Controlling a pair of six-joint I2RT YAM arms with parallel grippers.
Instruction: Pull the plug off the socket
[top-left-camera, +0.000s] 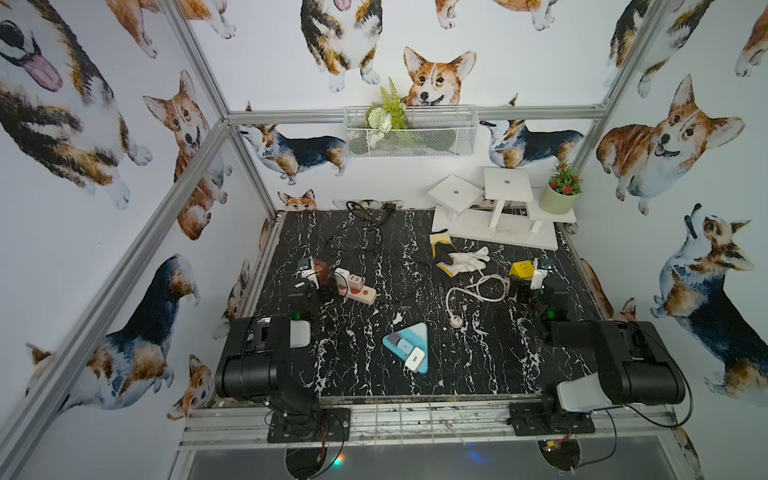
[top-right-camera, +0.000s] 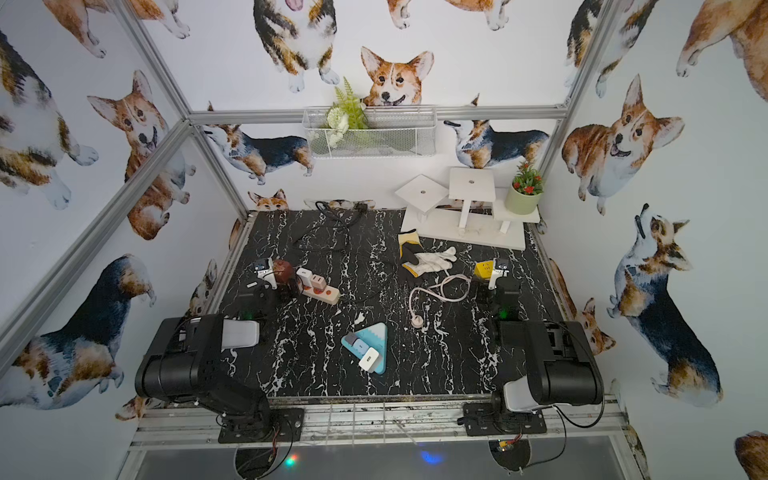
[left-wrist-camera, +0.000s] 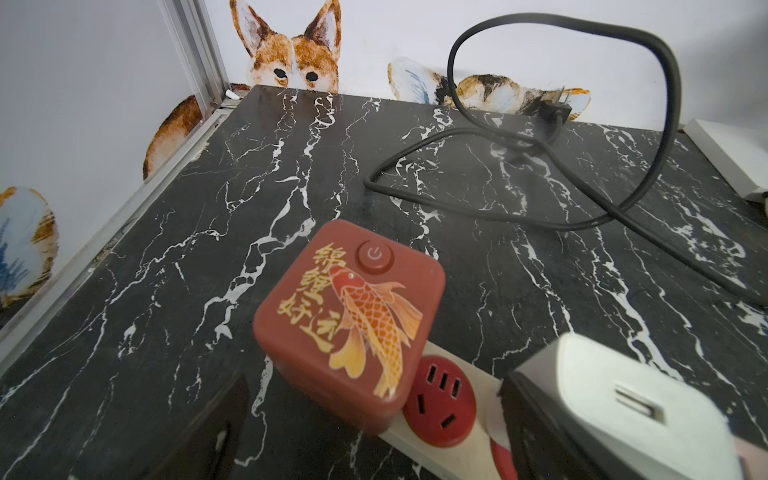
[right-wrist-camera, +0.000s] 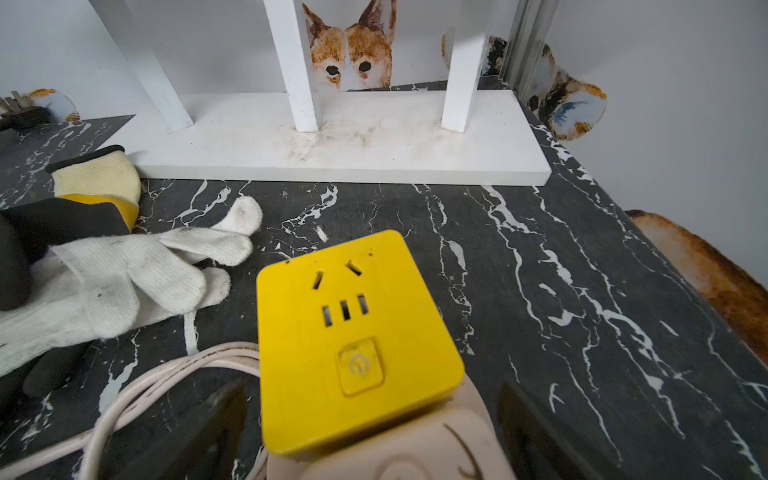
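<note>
In the left wrist view a reddish-brown plug cube (left-wrist-camera: 352, 320) with a koi picture sits on the end of a cream power strip (left-wrist-camera: 432, 452). A white charger (left-wrist-camera: 640, 408) is also plugged into that strip. My left gripper is open, its fingers (left-wrist-camera: 200, 436) wide apart on either side of the cube's near end. On the right, a yellow plug cube (right-wrist-camera: 356, 340) sits on a pale pink socket (right-wrist-camera: 408, 452) with a pale cord. Open as well, my right gripper has its fingers spread on either side of the yellow cube and socket, apparently touching neither.
Between the arms lies a blue triangular tray (top-left-camera: 416, 332) holding small chargers. A work glove (right-wrist-camera: 136, 272) lies left of the yellow cube, a white stand (right-wrist-camera: 344, 164) behind it. A black cable loops at the back left.
</note>
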